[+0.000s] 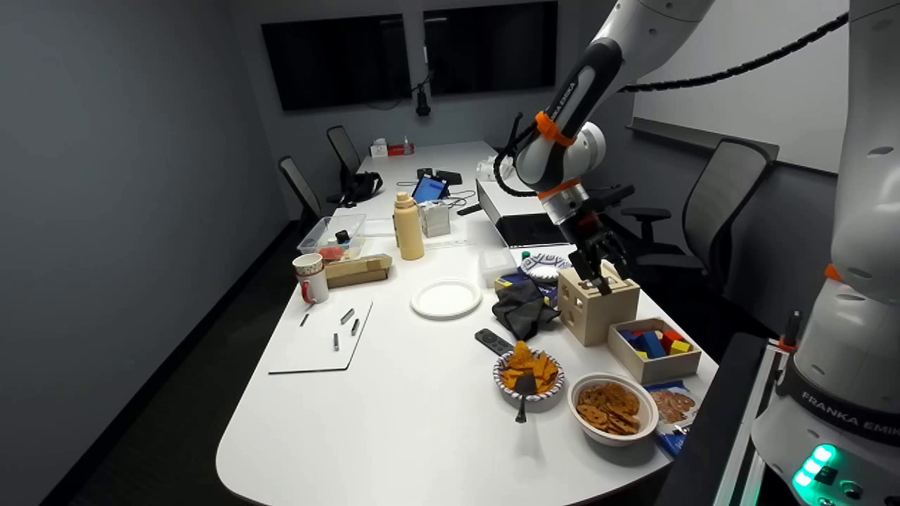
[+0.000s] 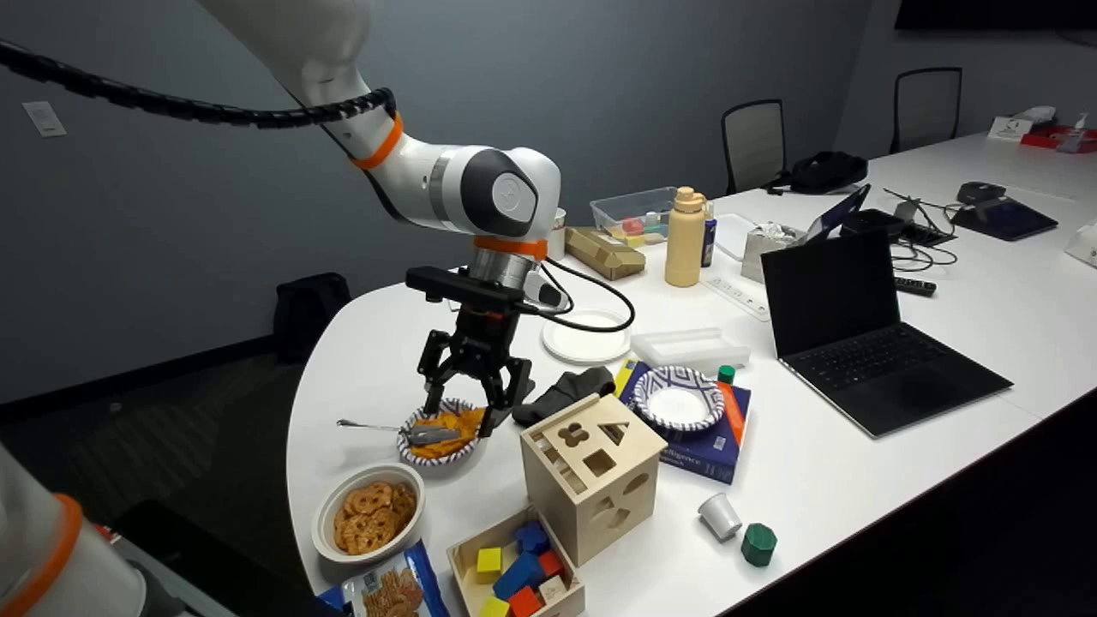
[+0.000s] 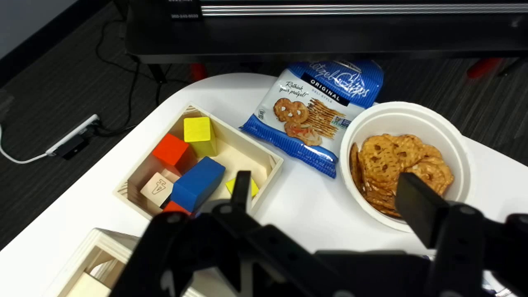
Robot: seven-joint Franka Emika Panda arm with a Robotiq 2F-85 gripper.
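Observation:
My gripper [image 2: 459, 411] is open above the table, its two fingers spread with nothing between them. In the wrist view, the gap between the fingertips lies over bare table, with the wooden tray [image 3: 247, 146] to the left and the white bowl of pretzel crisps [image 3: 458, 183] to the right. Red, yellow, blue and plain wooden blocks lie in the tray, among them a blue block [image 3: 199, 183]. The wooden shape-sorter box [image 2: 591, 468] stands beside the tray, holes in its top and sides. A patterned bowl of orange chips [image 1: 540, 375] has a spoon [image 1: 524, 386] in it.
A pretzel bag [image 3: 312, 114] lies between tray and bowl. A black cloth [image 1: 524, 308], a remote [image 1: 493, 341] and a white plate [image 1: 445, 299] sit farther back. Near the edge are a silver cup [image 2: 720, 516] and green block [image 2: 758, 545]. The table's front left is clear.

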